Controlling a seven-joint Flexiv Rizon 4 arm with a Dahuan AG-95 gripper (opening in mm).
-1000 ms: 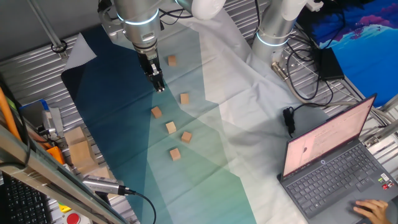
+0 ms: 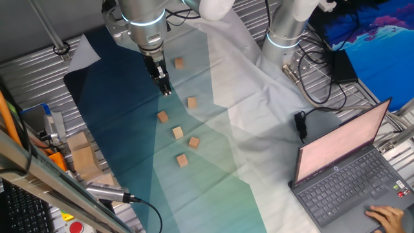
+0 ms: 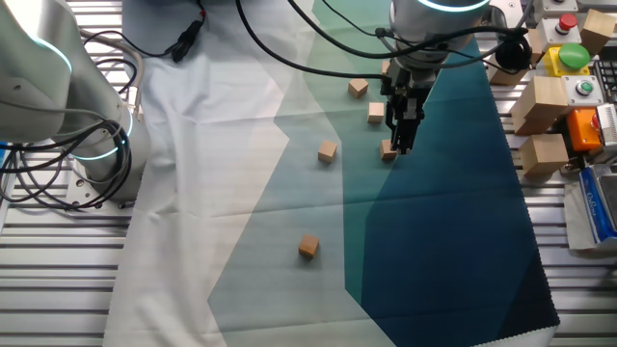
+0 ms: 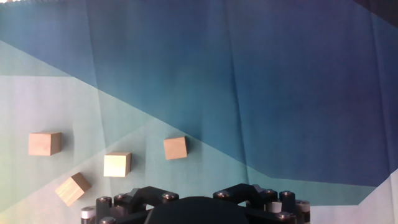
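Observation:
Several small wooden cubes lie scattered on the patterned cloth. In exterior view 1, one cube (image 2: pixel 179 63) sits alone near the arm, a second cube (image 2: pixel 191 102) lies farther out, and the others are loosely grouped around a pale cube (image 2: pixel 178 133). My gripper (image 2: pixel 166 93) points down above the cloth, apart from the cubes, with nothing held. Its two sides stand wide apart along the bottom of the wrist view, so it is open. That view shows the nearest cube (image 4: pixel 176 148) ahead of the gripper, with a lighter cube (image 4: pixel 117 165) to its left.
An open laptop (image 2: pixel 349 175) with a hand on it stands at the right. Larger wooden blocks (image 3: pixel 542 101) and button boxes line the table side beyond the cloth. My arm's base (image 2: pixel 282 42) stands at the back. The dark blue cloth area (image 4: pixel 298 81) is clear.
The arm, gripper and cubes have not visibly moved. Only the hand at the laptop shifts slightly.

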